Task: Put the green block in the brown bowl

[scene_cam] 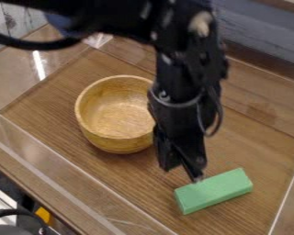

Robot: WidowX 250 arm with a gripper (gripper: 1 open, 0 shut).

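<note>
The green block point(213, 191) lies flat on the wooden tray floor at the lower right, clear of the gripper. The brown bowl point(100, 110) sits upright to the left of it, and its visible inside looks empty; its right side is partly hidden by the arm. My black gripper point(183, 173) hangs above and slightly left of the block, with its fingertips near the block's left end. No object shows at the fingertips. How far apart the fingers stand is hard to make out.
Clear walls border the tray, with the near wall point(76, 174) running along the lower left. Bare wooden floor point(263, 138) lies to the right of the arm. Black cable and a yellow part are outside the tray at the lower left.
</note>
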